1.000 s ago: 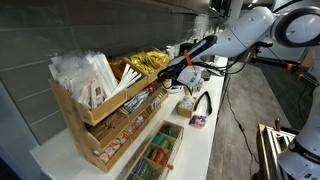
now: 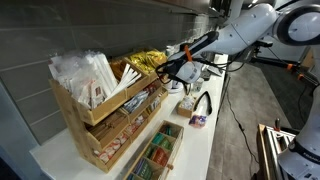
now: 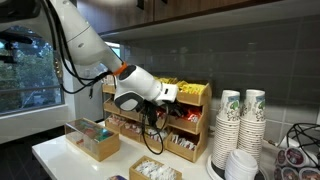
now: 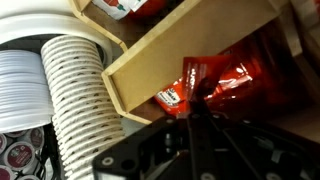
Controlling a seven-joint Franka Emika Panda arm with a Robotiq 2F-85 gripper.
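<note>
In the wrist view my gripper is shut at a compartment of the wooden rack, its fingertips dark and partly hidden. A thin reddish flap (image 4: 206,72) rises from between them, and looks pinched there. Glossy red packets (image 4: 245,85) lie behind and below it in the same compartment; whether the flap belongs to one of them I cannot tell. From the side, the gripper (image 3: 182,112) reaches to the rack's front, close to its right end. The far exterior view has the gripper (image 2: 163,74) at the rack's far end, too small to show its fingers.
The wooden rack (image 3: 205,100) holds yellow packets on top. Stacks of paper cups (image 3: 226,130) and white lids (image 3: 241,165) stand close to its right end. A divided box (image 2: 155,158) and a small wooden box of white packets (image 3: 152,171) sit on the counter in front.
</note>
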